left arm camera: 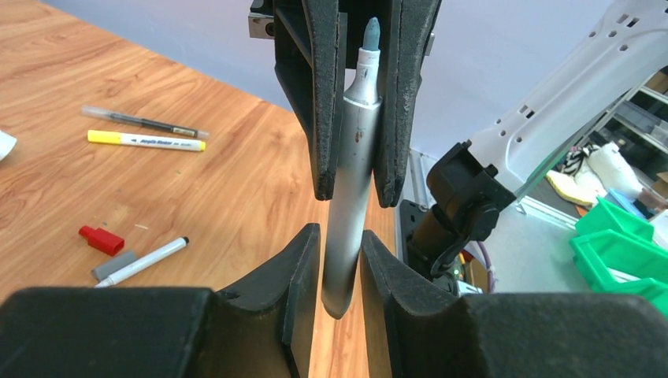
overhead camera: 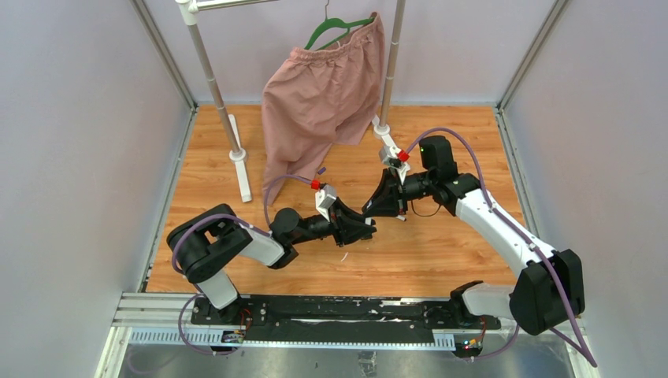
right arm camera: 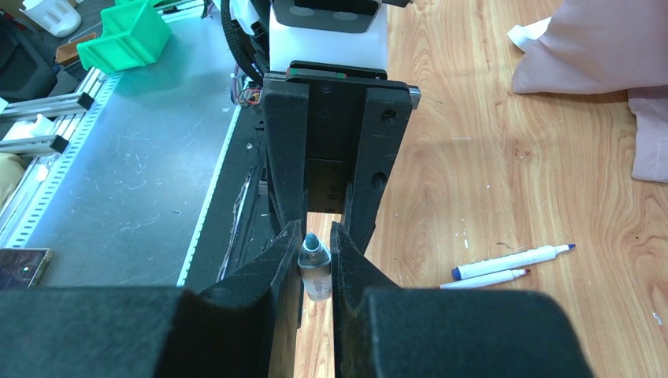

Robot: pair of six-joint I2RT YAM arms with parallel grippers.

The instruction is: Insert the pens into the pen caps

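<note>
A grey marker [left arm camera: 354,157] stands upright, uncapped, teal tip up, with my right gripper shut on it. My left gripper is open, its fingertips close on either side of the marker's lower end. On the table in the left wrist view lie a red cap [left arm camera: 101,239], a grey cap [left arm camera: 114,264], a white pen [left arm camera: 150,260], a yellow marker [left arm camera: 146,140] and a clear pen [left arm camera: 144,121]. The right wrist view shows a blue-tipped marker [right arm camera: 512,260] beside another white marker [right arm camera: 480,280].
Pink shorts [overhead camera: 319,102] hang from a rack [overhead camera: 213,79] at the back, their hem near the table. Both arms meet over the middle of the wooden table [overhead camera: 429,260]; walls enclose it at the back and sides.
</note>
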